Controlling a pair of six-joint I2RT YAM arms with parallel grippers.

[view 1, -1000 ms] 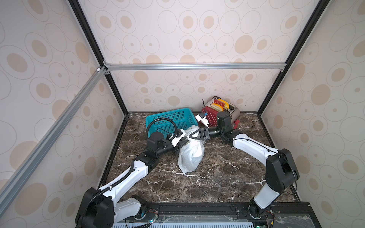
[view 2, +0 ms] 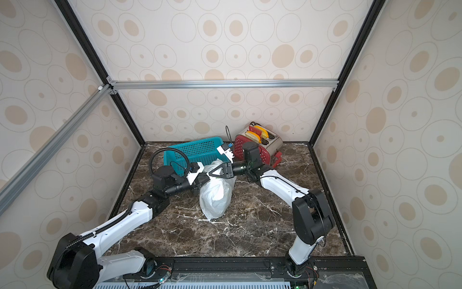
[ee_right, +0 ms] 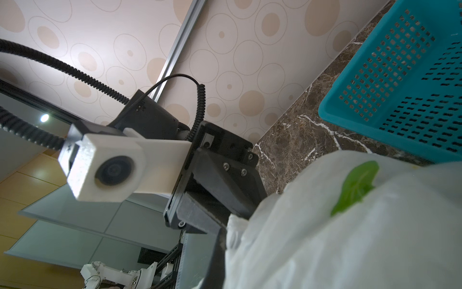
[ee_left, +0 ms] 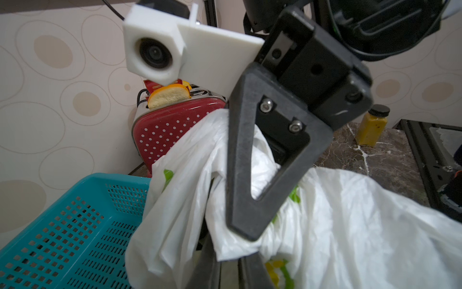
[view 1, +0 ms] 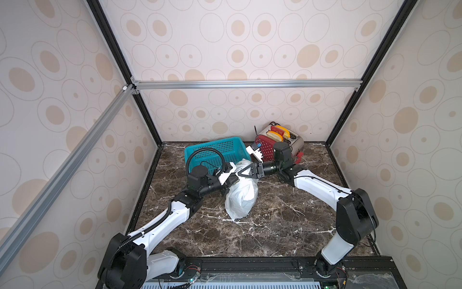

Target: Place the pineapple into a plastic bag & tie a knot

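A white plastic bag (view 1: 242, 197) stands bunched up in the middle of the table, its top drawn up around both grippers. The pineapple itself cannot be made out; yellow and green patches (ee_left: 278, 273) show at the bag in the left wrist view. My left gripper is partly open at the gathered plastic, a narrow gap between its fingers. From the right, my right gripper (view 1: 240, 174) reaches over the bag's top and is shut. Plastic folds lie behind and under its tips (ee_left: 247, 231); what is between them is hidden.
Behind the bag is an empty teal basket (view 1: 216, 143). A red dotted toaster with bread (ee_left: 175, 122) stands at the back right. In the left wrist view a yellow jar (ee_left: 370, 129) stands farther off. The table's front (view 1: 269, 236) is bare.
The left arm has shifted very slightly toward the right at the bag's top. The right arm and the bag look almost still.
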